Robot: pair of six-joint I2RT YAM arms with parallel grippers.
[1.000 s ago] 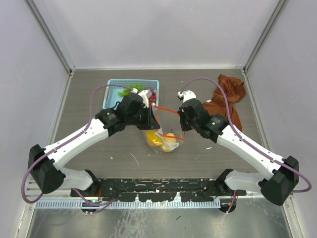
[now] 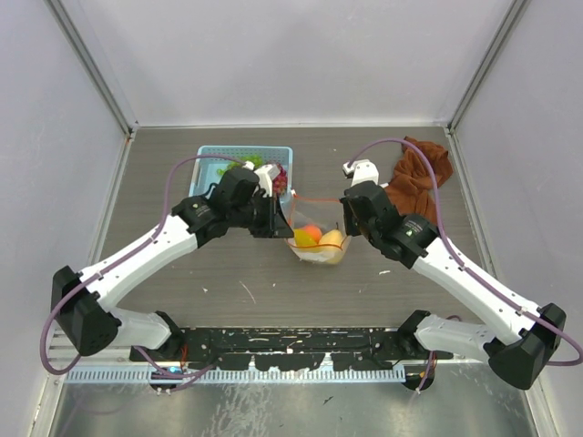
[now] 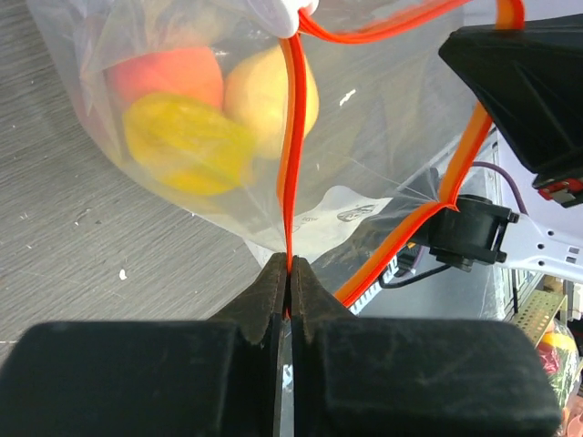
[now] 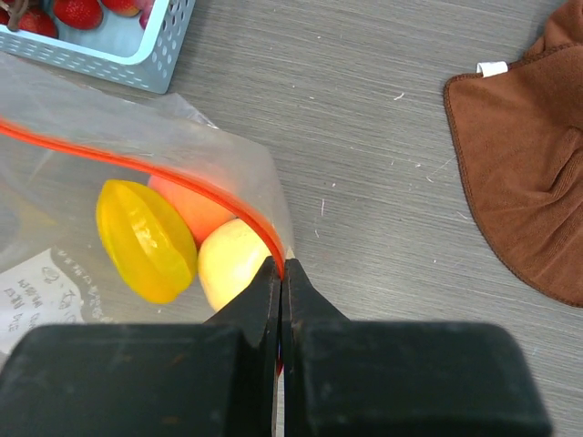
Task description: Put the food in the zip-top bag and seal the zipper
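Between the two arms hangs a clear zip top bag (image 2: 321, 211) with an orange zipper rim, its mouth spread wide. A yellow fruit (image 4: 146, 240), an orange-red fruit (image 3: 166, 76) and a pale yellow pear-like fruit (image 2: 333, 240) lie inside it. My left gripper is shut on the bag's orange edge, on the bag's left side. On the opposite side, my right gripper is shut on the rim as well, with the fruit just beyond its fingertips.
Behind the bag stands a light blue basket (image 2: 208, 151) with greens and red fruit. A brown cloth (image 2: 419, 177) lies at the back right. The table's front (image 2: 273, 296) is bare apart from small scraps.
Over the last second my right gripper has moved rightward, and the bag's mouth is wider. The fruit has swung right with the bag.
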